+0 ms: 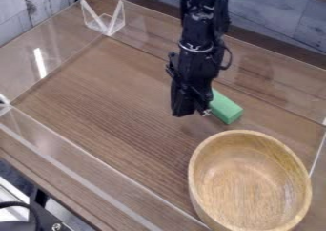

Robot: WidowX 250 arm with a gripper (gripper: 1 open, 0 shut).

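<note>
The black robot arm reaches down from the top centre to my gripper [192,101], which hangs low over the wooden table at the centre. Its dark fingers are hard to make out, so I cannot tell whether they are open or shut or whether anything is between them. Just right of the gripper lies a green block [223,107], partly behind it. A round light wooden bowl [249,182] sits at the lower right.
The tabletop [102,111] is bare across the left and middle. A clear plastic piece [105,15] stands at the back left corner. A black cable [26,208] shows at the lower left edge.
</note>
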